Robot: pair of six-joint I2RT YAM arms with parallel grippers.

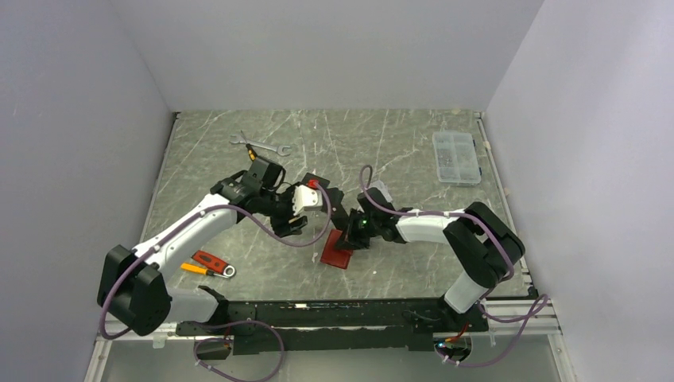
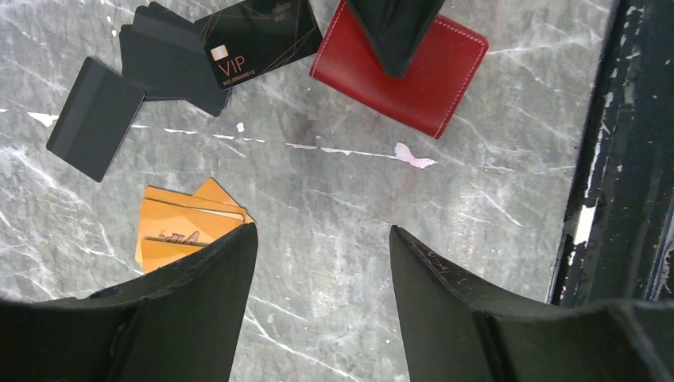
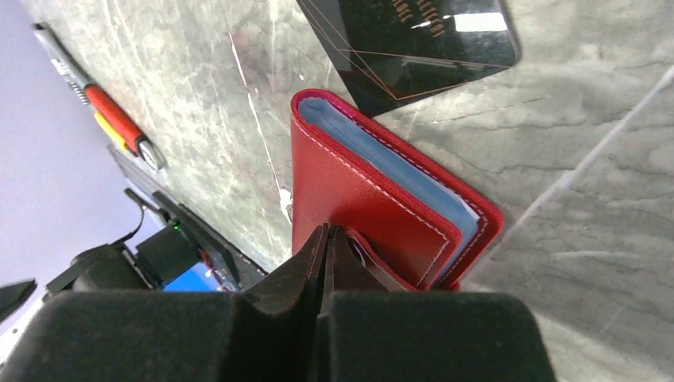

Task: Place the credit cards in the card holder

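The red card holder (image 3: 373, 191) lies on the table, a pale blue inner edge showing along its opening. My right gripper is shut against its cover; whether a leather fold is caught between the tips cannot be seen. The left gripper is open, its fingers (image 2: 226, 270) wide apart over bare table with nothing between them. Several orange cards (image 2: 187, 227) lie close to one left finger. A black VIP card (image 2: 258, 44) touches or nearly touches the holder, with dark cards (image 2: 163, 60) beside it and another black card (image 2: 95, 119) farther out.
A utility knife (image 1: 209, 260) and orange-handled tool (image 1: 199, 269) lie front left. At the back left are a wrench (image 1: 274, 148) and screwdriver (image 1: 251, 151). A clear compartment box (image 1: 456, 157) stands back right. The back middle is free.
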